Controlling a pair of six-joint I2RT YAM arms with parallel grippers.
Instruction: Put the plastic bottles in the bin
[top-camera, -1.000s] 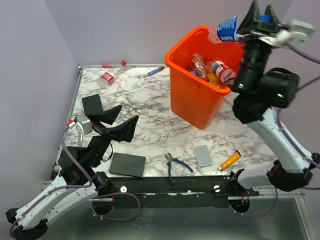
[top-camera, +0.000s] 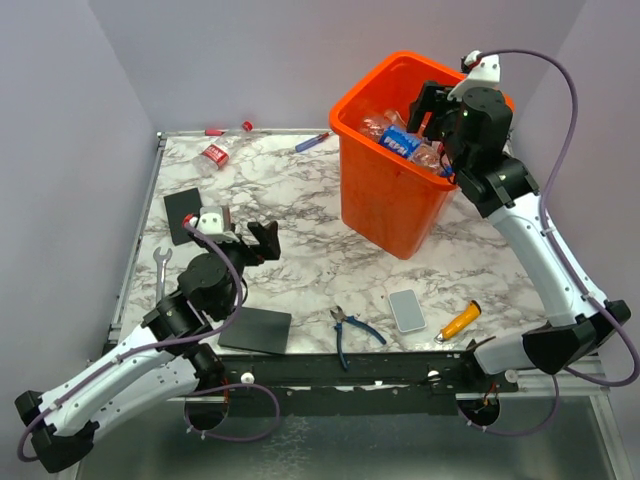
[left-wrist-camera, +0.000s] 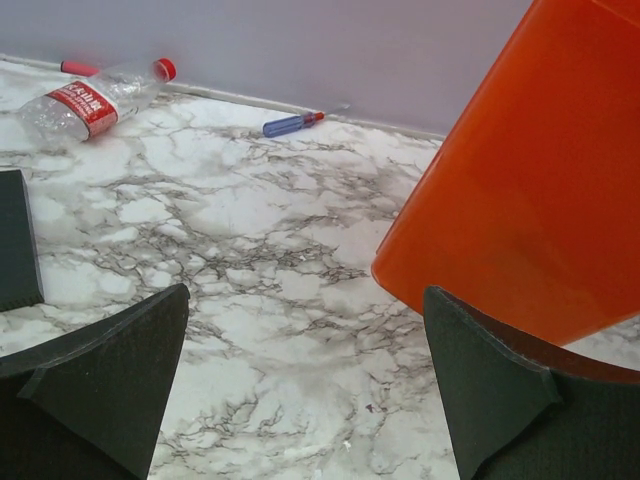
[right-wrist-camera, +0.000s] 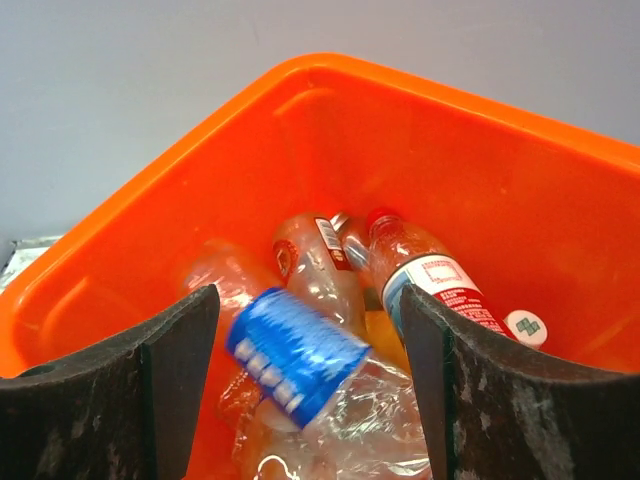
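Note:
One clear bottle with a red label (top-camera: 217, 153) lies at the table's back left; the left wrist view shows the same bottle (left-wrist-camera: 95, 102) on its side, red cap to the right. The orange bin (top-camera: 385, 195) stands at the back right with several bottles inside. Among them is a blue-labelled bottle (right-wrist-camera: 297, 352), lying loose below the fingers in the right wrist view. My right gripper (top-camera: 432, 112) is over the bin's mouth, its fingers apart and nothing held. Above the table's left half, my left gripper (top-camera: 262, 243) is open and empty.
A screwdriver (top-camera: 312, 142) and a red pen-like item (top-camera: 214, 132) lie along the back edge. Dark boxes (top-camera: 255, 329), pliers (top-camera: 347, 325), a grey case (top-camera: 406, 311) and a yellow cutter (top-camera: 459, 321) lie around the front. The middle of the table is bare.
The right gripper came down over the bin, and the blue-labelled bottle went from its grasp into the bin. The left gripper has shifted slightly right.

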